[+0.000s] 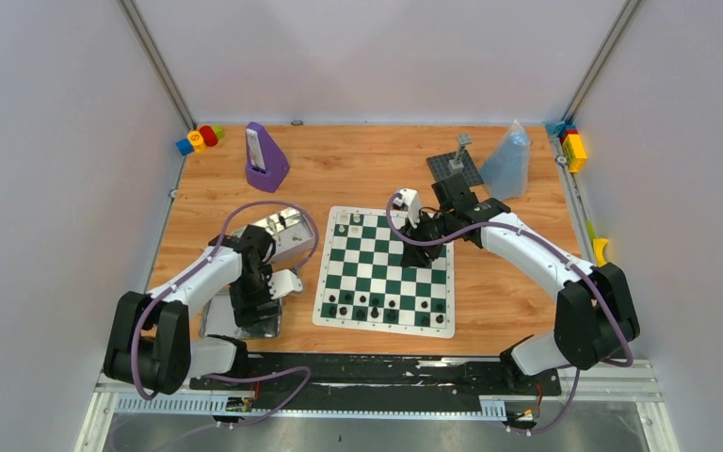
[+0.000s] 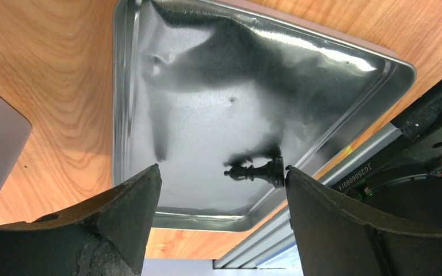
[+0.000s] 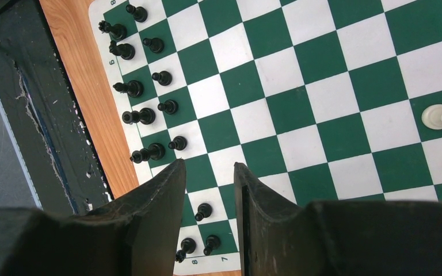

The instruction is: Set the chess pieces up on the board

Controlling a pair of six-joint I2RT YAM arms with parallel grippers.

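Note:
The chessboard [image 1: 383, 282] has black pieces set along its near rows and a few white pieces at its far side; in the right wrist view a white piece [image 3: 437, 117] stands at the right. My left gripper is open above a metal tray [image 2: 218, 109], where one black chess piece [image 2: 256, 171] lies on its side by the right fingertip. My right gripper hovers over the board, part open, with nothing visible between its fingers.
A box of white pieces [image 1: 287, 235] sits behind the left arm. A purple stand [image 1: 265, 169], a blue translucent object [image 1: 506, 165] and a dark grid pad [image 1: 442, 168] are at the back. Coloured blocks line both sides.

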